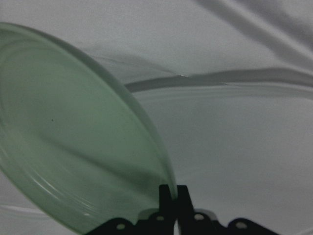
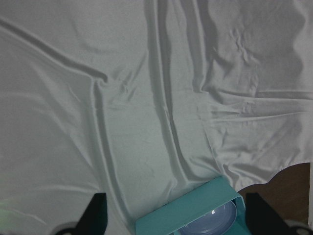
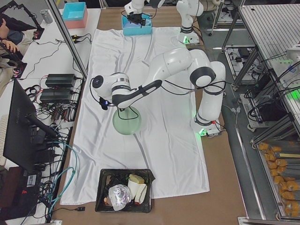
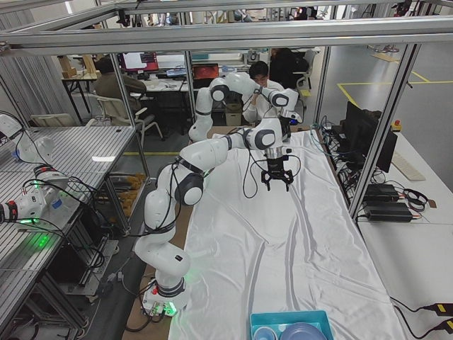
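A pale green plate (image 3: 126, 124) (image 1: 73, 117) is held tilted above the white cloth in the camera left view. My left gripper is shut on its left rim. In the camera right view my right gripper (image 4: 276, 180) hangs over the cloth, open and empty. Below it in the right wrist view is the edge of a blue bin (image 3: 137, 30) (image 4: 258, 322) (image 2: 181, 208), holding blue dishes (image 4: 303, 334) (image 2: 208, 220).
A black bin (image 3: 101, 197) with foil and other bits stands at the cloth's near end. A monitor (image 3: 18, 126), cables and black boxes crowd the side table. Much of the cloth is bare.
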